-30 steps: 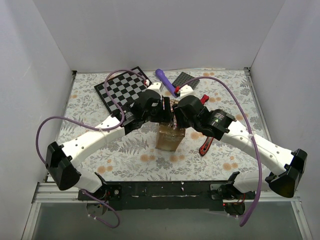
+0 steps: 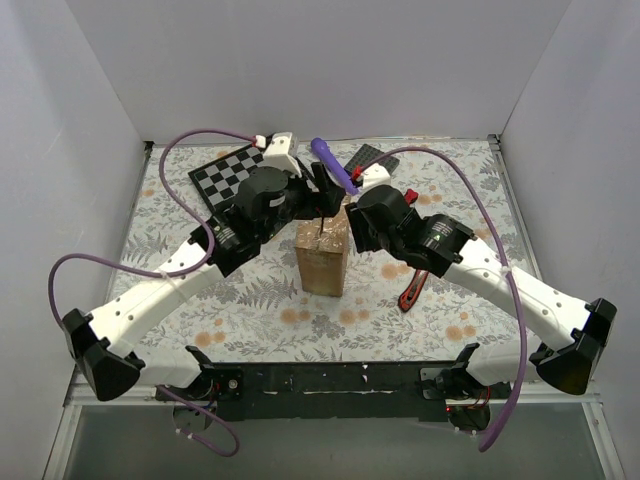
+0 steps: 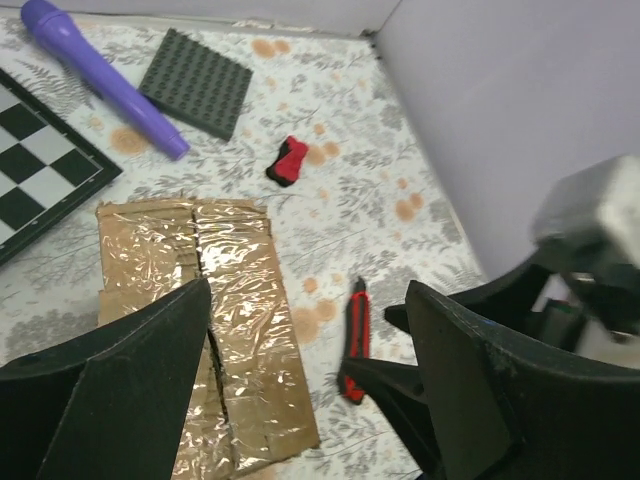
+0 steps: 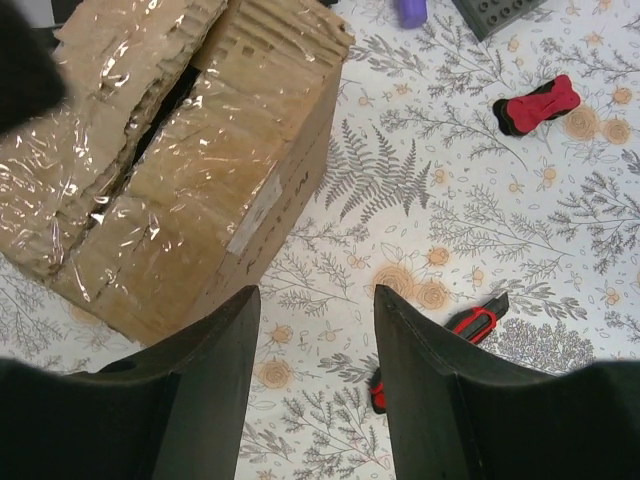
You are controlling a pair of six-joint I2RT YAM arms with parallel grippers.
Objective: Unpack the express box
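Observation:
The cardboard box, wrapped in shiny tape, stands mid-table with a dark slit running along the seam between its top flaps. Above its top, my left gripper points down with its fingers apart; the box shows below and between them, untouched as far as I can see. My right gripper is at the box's right side, its fingers parted over bare tablecloth. A black and red box cutter lies on the cloth right of the box. The inside of the box is hidden.
Behind the box lie a checkerboard, a purple microphone and a dark grey studded plate. A small red and black object rests to the right. Both arms crowd the space over the box; the front cloth is clear.
My left gripper has moved left over the box's top. The box has shifted left and turned a little. The right arm has hardly moved.

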